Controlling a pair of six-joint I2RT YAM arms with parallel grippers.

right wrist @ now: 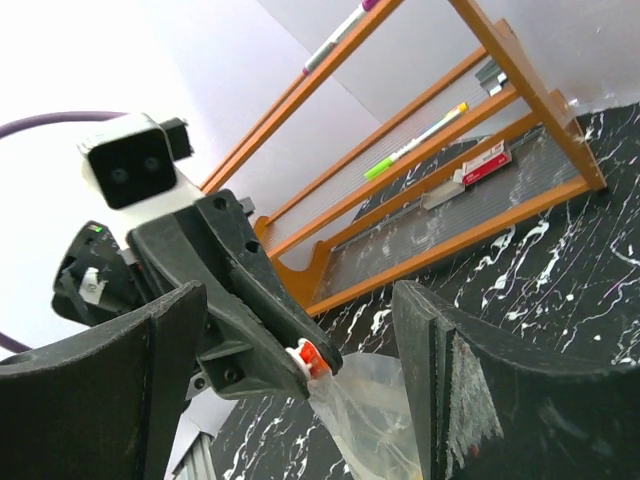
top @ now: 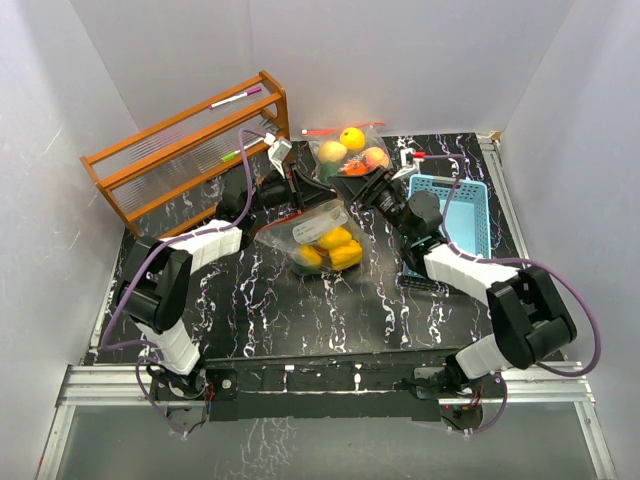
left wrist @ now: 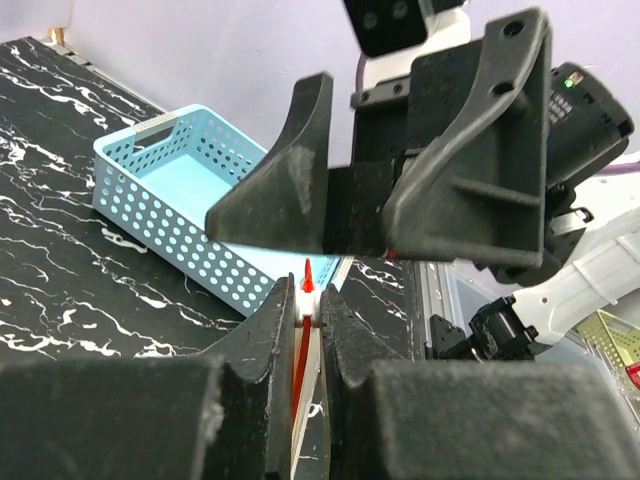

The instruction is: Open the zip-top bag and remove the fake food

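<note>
A clear zip top bag (top: 310, 250) with yellow fake food (top: 345, 256) sits mid-table. My left gripper is shut on the bag's top corner, where a red zipper end and white slider show between its fingers. My right gripper (top: 356, 186) is close beside it at that corner, its fingers apart on either side of it in the right wrist view, with bag plastic behind them; it looks open.
A second bag of fruit (top: 351, 142) lies at the back. A blue basket (top: 468, 230) stands at the right, a wooden rack (top: 190, 135) at the back left. The front table is clear.
</note>
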